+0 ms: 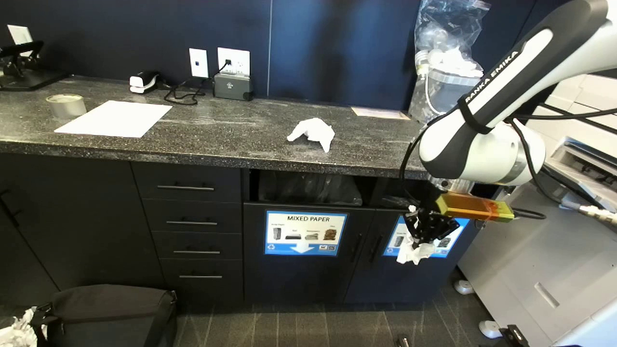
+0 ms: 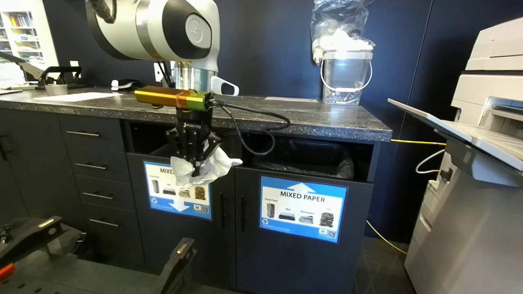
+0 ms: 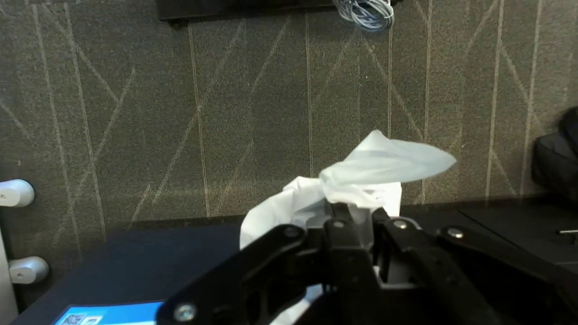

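Observation:
My gripper [image 2: 196,166] is shut on a crumpled white paper [image 2: 218,166], which sticks out on both sides of the fingers. It hangs below the counter's edge, in front of the two cabinet doors with the mixed paper signs. In the wrist view the held paper [image 3: 379,162] shows above the dark fingers, with carpet far below it. A second crumpled white paper [image 1: 313,132] lies on the counter [image 1: 243,124], well to the left of the arm in exterior view 1. The right bin opening [image 2: 304,154], lined with a black bag, is to the right of my gripper in exterior view 2.
A flat white sheet [image 1: 115,118] and a tape roll [image 1: 66,106] lie at the counter's left. The left bin opening [image 1: 309,188] is under the counter. A clear bucket [image 2: 346,76] stands at the back right, and a printer [image 2: 470,196] flanks the cabinets.

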